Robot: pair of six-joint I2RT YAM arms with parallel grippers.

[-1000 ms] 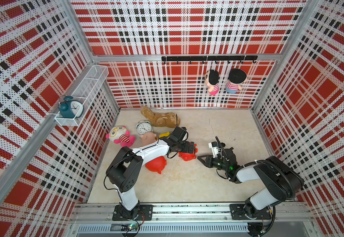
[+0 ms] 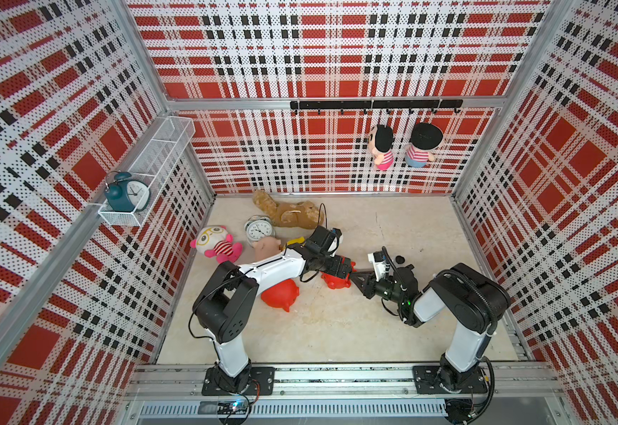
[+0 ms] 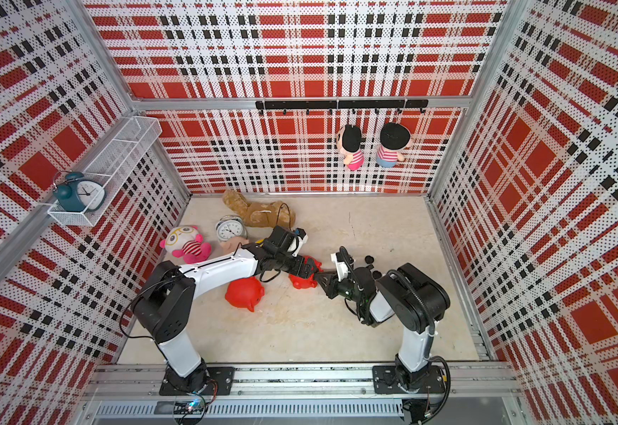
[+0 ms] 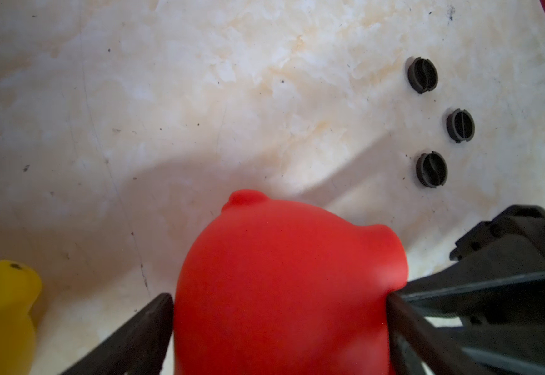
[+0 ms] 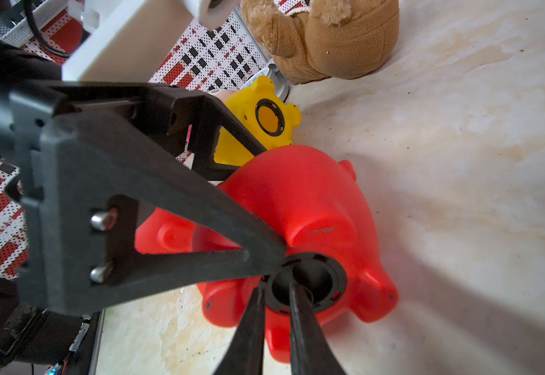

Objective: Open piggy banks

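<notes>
My left gripper (image 2: 338,267) is around a red piggy bank (image 4: 285,268) lying on its side, fingers at both sides; whether they grip it is unclear. Its black plug ring (image 5: 338,281) faces my right gripper, whose narrow fingertips sit close together at that ring, part open. Another red piggy bank (image 2: 279,296) lies nearer the front left. A yellow piggy bank (image 5: 241,109) with a black ring sits behind.
Several loose black plugs (image 4: 431,168) lie on the right-middle floor (image 2: 422,219). A brown plush (image 2: 295,214), silver clock (image 2: 258,228) and pink plush (image 2: 217,244) crowd the back left.
My right gripper has moved left and slightly up to reach the middle red piggy bank's ring. My left gripper has barely moved.
</notes>
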